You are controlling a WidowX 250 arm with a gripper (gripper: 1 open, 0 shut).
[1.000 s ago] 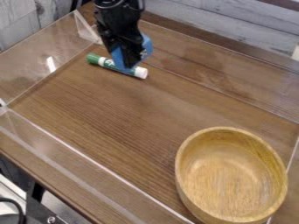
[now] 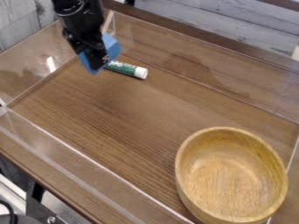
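Note:
My black gripper (image 2: 87, 45) is at the upper left of the table, shut on a blue object (image 2: 98, 53) that hangs below and partly behind it. Just right of them a white-and-green tube (image 2: 126, 69) lies on the wooden surface, its left part hidden by the blue object.
A round yellow tub (image 2: 230, 173) stands at the bottom right. The wooden table (image 2: 128, 131) is otherwise clear across its middle and right. Its edges show at the left and bottom left, with dark cables (image 2: 12, 214) in the lower left corner.
My gripper has moved left and slightly down with the blue object, from above the tube to its left. The tub and tube have stayed where they were.

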